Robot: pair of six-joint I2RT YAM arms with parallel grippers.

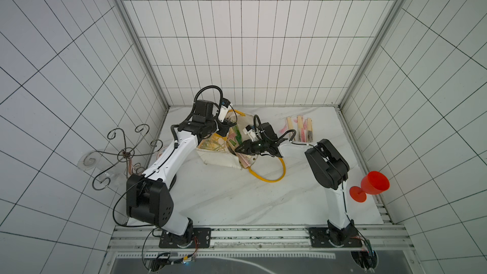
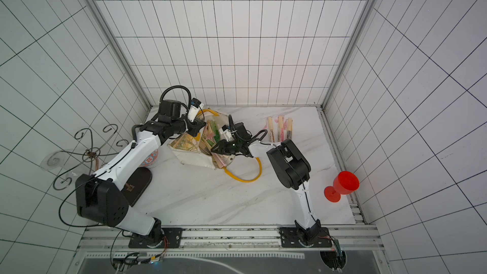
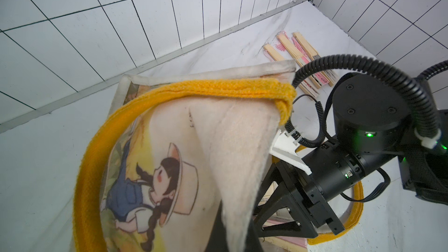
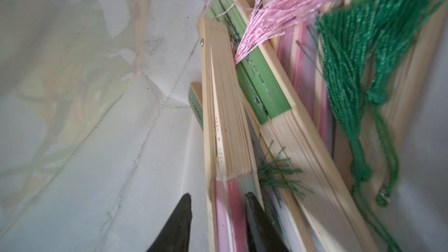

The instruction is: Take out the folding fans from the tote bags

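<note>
A cream tote bag (image 1: 219,159) with yellow handles lies open on the table; its printed side (image 3: 175,177) fills much of the left wrist view. My left gripper is shut on the bag's fabric edge, holding up that side. In the right wrist view my right gripper is inside the bag mouth, its fingers (image 4: 179,217) apart. Between and below them lies a pink-banded folding fan (image 4: 228,149), not visibly gripped. Beside it rest a green-banded fan (image 4: 261,84) and several others with green tassels (image 4: 347,65) and a pink tassel (image 4: 289,7).
Three fans (image 1: 299,129) lie side by side at the back right. A red goblet (image 1: 375,182) is at the right edge, a curly metal stand (image 1: 125,154) at the left. A dark case (image 2: 137,185) sits near the left arm. The front middle of the table is clear.
</note>
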